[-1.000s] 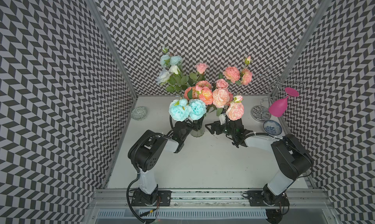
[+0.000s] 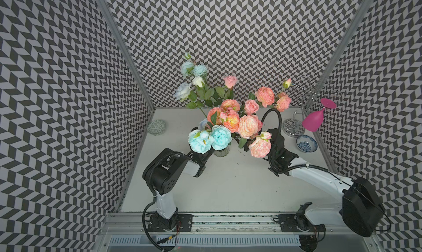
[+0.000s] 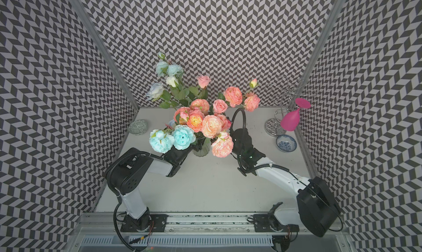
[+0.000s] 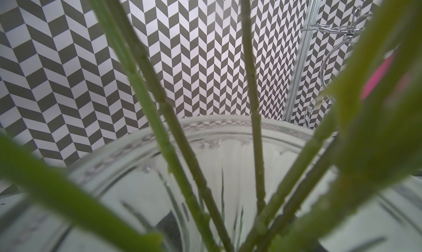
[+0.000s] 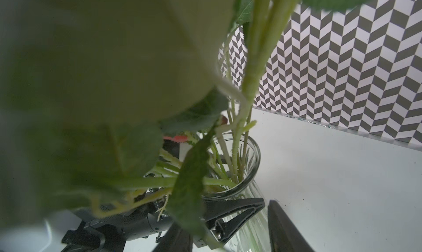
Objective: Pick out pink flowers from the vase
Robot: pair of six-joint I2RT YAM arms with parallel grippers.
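Note:
Pink and peach flowers (image 2: 248,126) fan out over the glass vase (image 2: 222,152), mixed with pale blue ones (image 2: 220,137). In the right wrist view my left gripper is shut on the vase just below its rim (image 5: 256,168). Inside the left wrist view are the vase's clear rim (image 4: 219,122) and several green stems (image 4: 252,98). My right gripper has its fingers apart near the vase, with a leaf (image 5: 191,181) hanging in front. Blossoms hide its fingertips from above, and no stem shows clasped.
A pink wine glass (image 2: 313,120) hangs upside down on a wire stand at the right, behind a blue patterned dish (image 2: 306,143). A green dish (image 2: 156,127) sits at the left. The front of the table (image 2: 237,190) is clear.
Since one second ago my right arm has swung outward and its hand has shifted right. The front pink and blue flowers hang lower toward the front. My left arm has barely moved.

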